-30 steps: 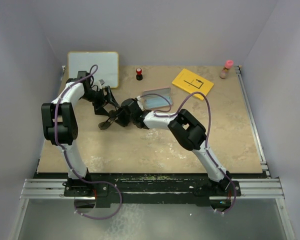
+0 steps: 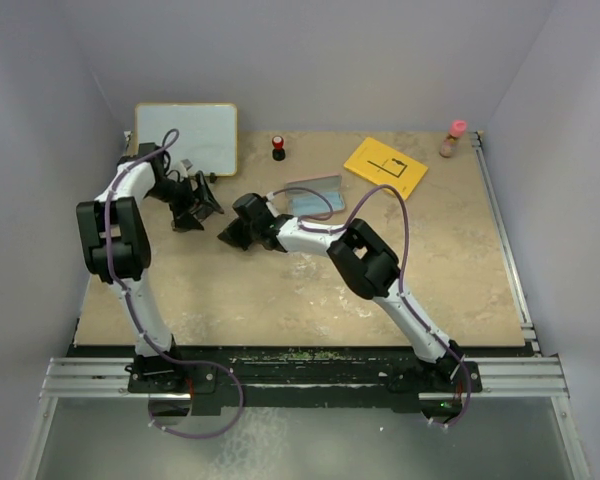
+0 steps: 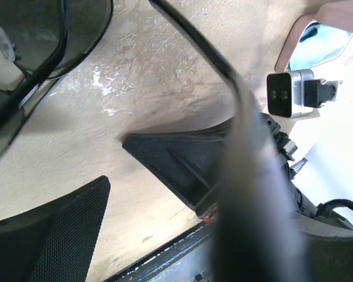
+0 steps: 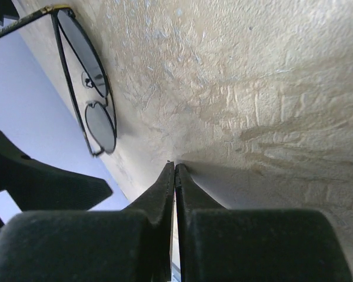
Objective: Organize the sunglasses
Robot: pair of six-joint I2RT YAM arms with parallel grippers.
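The dark sunglasses [image 4: 84,53] lie left of my right gripper, their frame and lenses clear of its fingers. In the right wrist view, that gripper is shut, tips together over bare table, with nothing between them. My left gripper [image 2: 202,196] is open around the sunglasses' left side in the top view, where the glasses are mostly hidden under it. One temple [image 3: 191,38] rises, blurred and close to the camera, between the left fingers. A pink case [image 2: 316,196] with light blue lining stands open behind the right arm.
A white board [image 2: 185,135] is at the back left and a red-topped stamp [image 2: 278,147] beside it. A yellow sheet [image 2: 385,168] and a pink-capped bottle [image 2: 452,138] lie further right. Front and right table are clear.
My right gripper has just missed the sunglasses and closed on nothing. The sunglasses have moved left and back, out from between its fingers. My left gripper has shifted left.
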